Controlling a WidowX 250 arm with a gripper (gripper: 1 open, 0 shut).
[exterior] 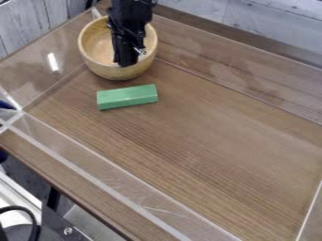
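Note:
A round tan wooden bowl (102,59) sits at the upper left of the camera view. The dark gripper (126,49) reaches down from the top into the bowl; whether it is open or shut, and what may be between its fingers, is hard to make out. A green rectangular block (126,97) lies on the wooden surface just below the bowl.
The wooden table (201,160) is bare to the right and below. A clear plastic edge runs along the left and bottom left, with dark cables at the lower left corner. A wall or ledge borders the top right.

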